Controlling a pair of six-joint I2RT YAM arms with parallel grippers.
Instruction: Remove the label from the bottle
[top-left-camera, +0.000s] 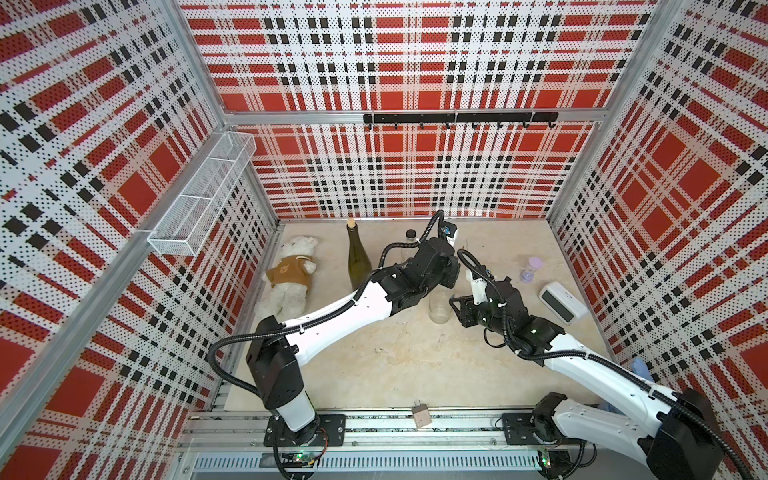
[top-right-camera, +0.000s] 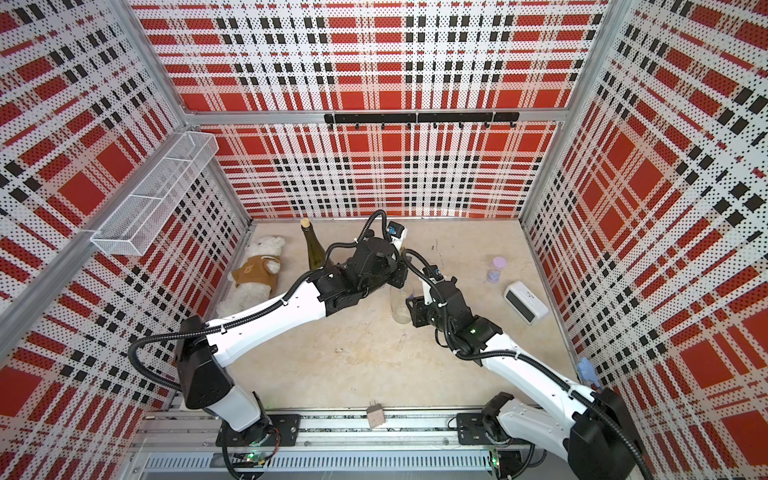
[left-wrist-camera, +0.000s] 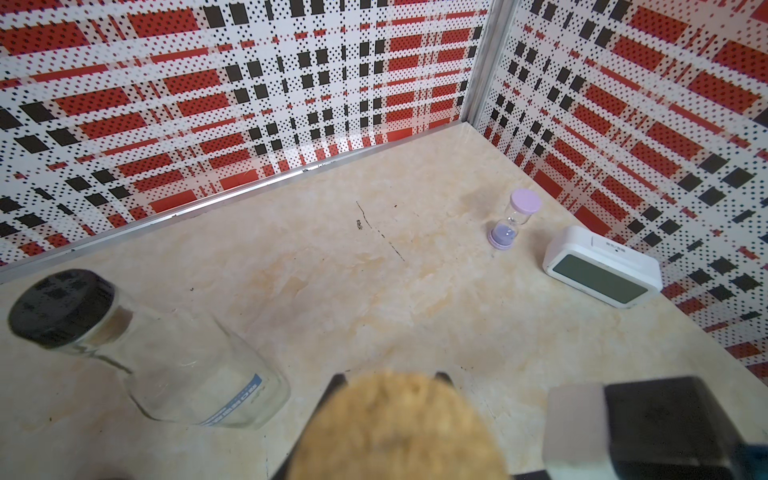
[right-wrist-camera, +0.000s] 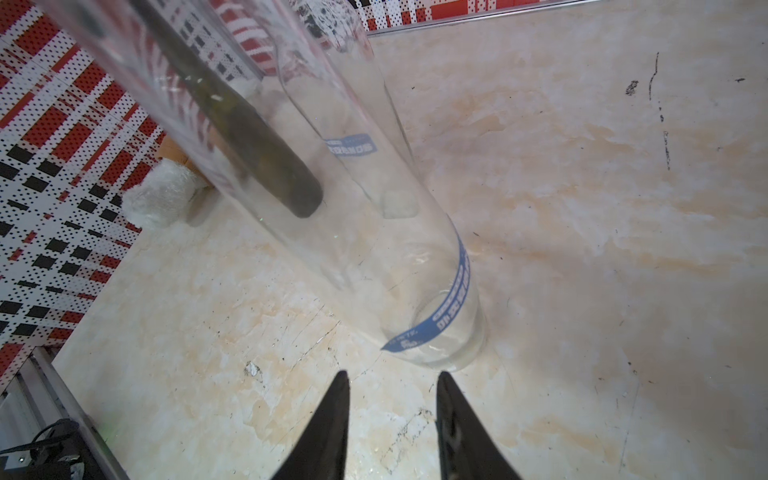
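Observation:
A tall clear bottle (right-wrist-camera: 360, 264) stands mid-table, a blue label band (right-wrist-camera: 436, 316) round its lower part; in the top views it is partly behind the arms. Its cork fills the bottom middle of the left wrist view (left-wrist-camera: 396, 424), where my left gripper (top-left-camera: 448, 268) is shut on the bottle's top. My right gripper stands just short of the bottle's lower part, fingers apart, nothing between them.
A black-capped clear bottle (left-wrist-camera: 192, 368) stands behind, a green bottle (top-left-camera: 358, 264) and a teddy bear (top-left-camera: 289, 276) at left. An hourglass (left-wrist-camera: 508, 224) and white clock (left-wrist-camera: 600, 280) are at right. Front table is clear.

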